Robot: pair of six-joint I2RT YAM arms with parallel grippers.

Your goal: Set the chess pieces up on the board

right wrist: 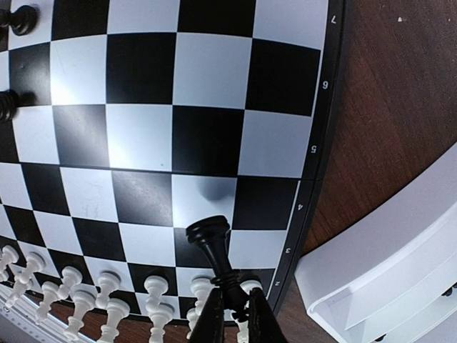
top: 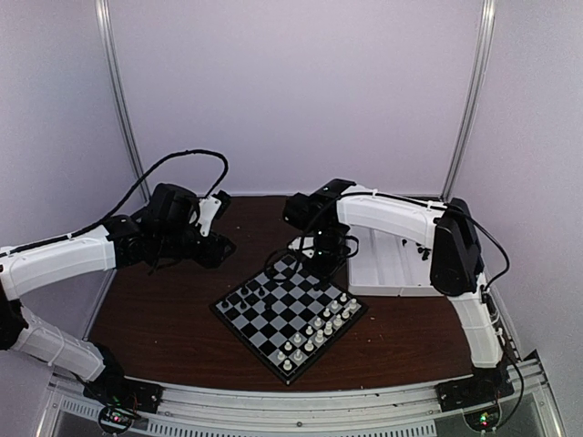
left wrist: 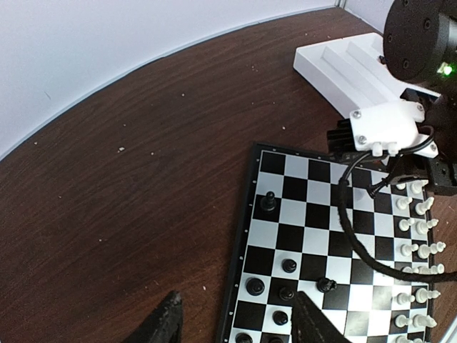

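Note:
The chessboard [top: 282,319] lies on the table, white pieces [right wrist: 111,314] lined along one side and several black pieces [left wrist: 268,201] standing on the opposite part. My right gripper is shut on a black chess piece [right wrist: 211,236], held tilted over the board near the white pieces' side. In the left wrist view this piece shows beneath the right arm's wrist housing. My left gripper hangs left of the board in the top view, fingers apart with nothing visible between them.
The white tray [right wrist: 357,250] stands right of and behind the board, holding some loose black pieces, partly hidden by the right arm. The dark wooden table [top: 164,337] is clear to the left and front.

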